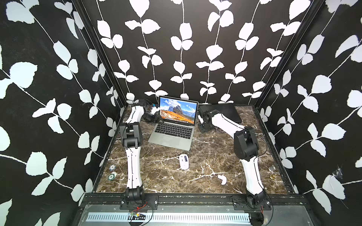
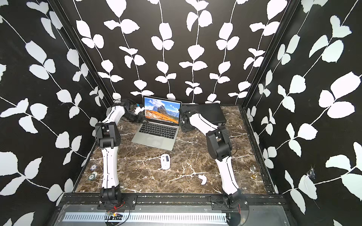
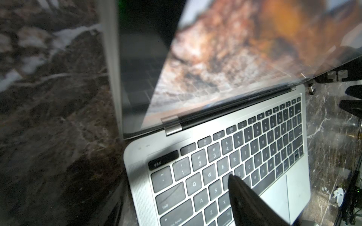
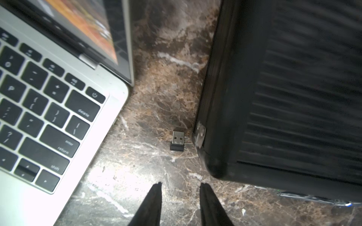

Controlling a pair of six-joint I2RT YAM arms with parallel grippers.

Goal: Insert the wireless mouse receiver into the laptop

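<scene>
In the right wrist view the USB receiver [image 4: 177, 140] lies flat on the marble table, between the laptop [image 4: 97, 124] and a black case, its metal plug pointing up in that view. My right gripper is open just short of it, with nothing between its fingers. The open laptop [image 1: 171, 140] stands at the back of the table with its screen lit. At its left edge, my left gripper has its fingers parted over the corner of the keyboard, empty. Nothing is plugged into the right side edge that shows.
The black case [image 4: 301, 113] stands close to the right of the receiver. A white mouse [image 1: 183, 161] and its loose cover [image 1: 222, 179] lie nearer the front. Small round items [image 1: 112, 176] sit at the left. The front middle of the table is mostly clear.
</scene>
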